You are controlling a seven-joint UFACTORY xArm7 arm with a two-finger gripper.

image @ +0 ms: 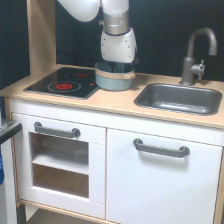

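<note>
A grey-green pot stands on the wooden counter, just right of the black hob. Directly above it, the white hand of my arm points down. My gripper is at the pot's top, and its fingertips are too small and dark to make out. Whether it is open or shut on the pot cannot be told from this view.
The hob with red-marked burners lies left of the pot. A sink with a tall grey faucet is at the right. Below are an oven door and a white cabinet door, both closed. Bare counter runs in front of the pot.
</note>
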